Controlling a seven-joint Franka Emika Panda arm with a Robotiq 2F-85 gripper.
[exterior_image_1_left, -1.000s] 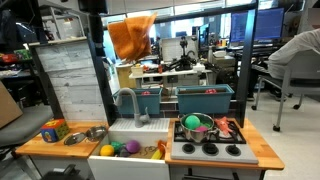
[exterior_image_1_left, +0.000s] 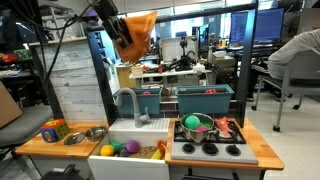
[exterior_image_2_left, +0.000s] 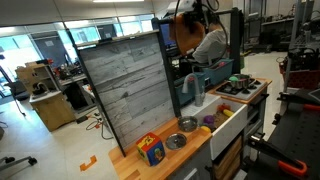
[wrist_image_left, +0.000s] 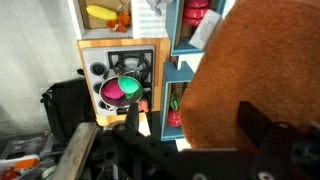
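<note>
An orange-brown cloth (exterior_image_1_left: 138, 38) hangs high, near the black frame's top bar, above the sink area. In the wrist view the same cloth (wrist_image_left: 230, 75) fills much of the right side. My gripper is open, its dark fingers wide apart at the bottom of that view. The right finger overlaps the cloth, while the left finger (wrist_image_left: 128, 130) stands clear of it. Whether cloth and finger touch I cannot tell. From exterior view 2, the cloth (exterior_image_2_left: 188, 32) shows beside the arm, with the fingertips hard to make out.
Below are a sink (exterior_image_1_left: 140, 130) holding colourful toy food, and a stove (exterior_image_1_left: 212, 148) with a metal pot holding green and pink items (exterior_image_1_left: 197, 126). A teal bin (exterior_image_1_left: 204, 100) sits behind. Metal bowls (exterior_image_1_left: 96, 134) and a coloured box (exterior_image_1_left: 54, 130) are on the left counter. Black posts flank the sink.
The arm's end has come into view at the upper left, beside the cloth. The cloth has shifted slightly right and changed its outline.
</note>
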